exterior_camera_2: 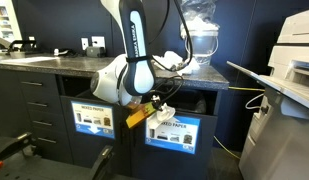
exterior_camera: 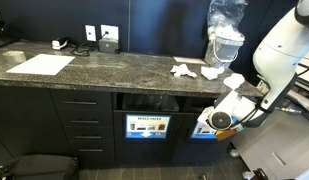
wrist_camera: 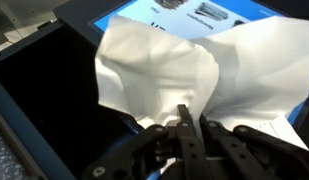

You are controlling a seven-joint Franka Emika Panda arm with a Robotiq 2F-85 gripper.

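Observation:
A crumpled white sheet of tissue or paper (wrist_camera: 159,70) spreads across the wrist view, bunched between the fingertips of my gripper, which is shut on it. Exterior view 2 has the white paper (exterior_camera_2: 162,117) hanging in front of the cabinet, close to the right-hand blue "mixed paper" sign (exterior_camera_2: 178,138). Part of that sign (wrist_camera: 194,14) shows behind the sheet in the wrist view, with a dark opening (wrist_camera: 49,95) to its left. The arm hides most of the paper in exterior view 1.
Several crumpled white papers (exterior_camera: 182,70) lie on the dark countertop (exterior_camera: 124,70), by a clear bucket (exterior_camera: 224,45). Another blue sign (exterior_camera: 147,126) marks the left cabinet front. The counter's edge overhangs the openings. White equipment (exterior_camera_2: 279,90) stands at the right.

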